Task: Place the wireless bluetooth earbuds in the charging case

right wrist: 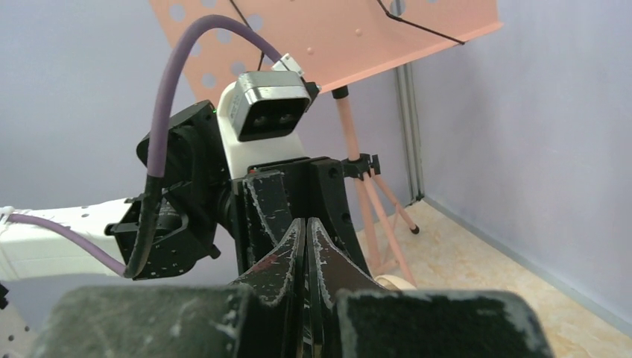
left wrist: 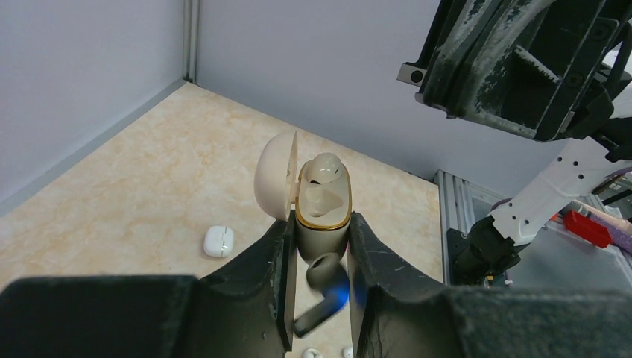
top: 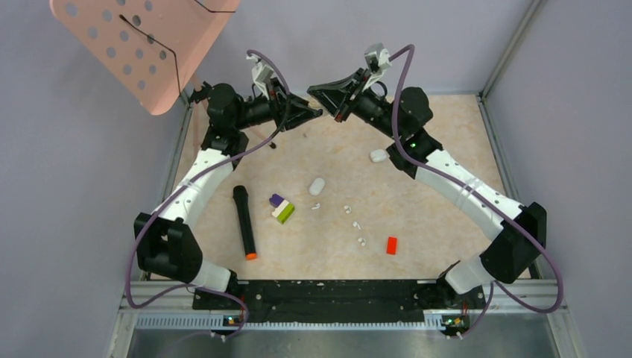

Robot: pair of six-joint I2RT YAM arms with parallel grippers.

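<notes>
My left gripper is shut on an open white charging case [left wrist: 324,198], lid raised on its left, seen upright in the left wrist view with its earbud wells facing up. My right gripper is shut, its tips close beside the case in the top view; whether anything sits between them is hidden. In the right wrist view the case is mostly hidden behind those fingers. Loose white earbuds [top: 347,209] lie on the table below, with a white closed case [top: 317,186] and another white case [top: 378,156].
A black microphone [top: 244,222], coloured blocks [top: 285,212] and a red block [top: 392,245] lie on the table [top: 440,209]. A pink stand [top: 141,45] rises at the back left, near the left arm. The right part of the table is mostly clear.
</notes>
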